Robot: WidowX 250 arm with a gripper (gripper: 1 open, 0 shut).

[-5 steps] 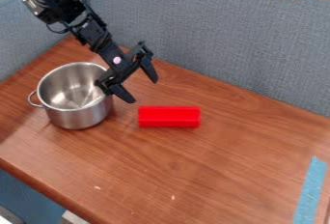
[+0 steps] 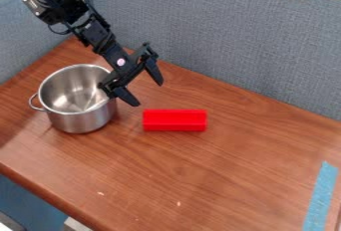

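Observation:
A black robot arm reaches from the top left, its gripper (image 2: 142, 79) held just above and at the right rim of a steel pot (image 2: 80, 115) with side handles. The gripper's two fingers are spread apart, with nothing visible between them. A red rectangular block (image 2: 174, 120) lies on the wooden table (image 2: 200, 175), to the right of the pot and below the gripper.
Grey padded walls (image 2: 233, 51) border the table at the back and left. A light blue strip (image 2: 321, 197) lies at the right edge. The front of the table is clear.

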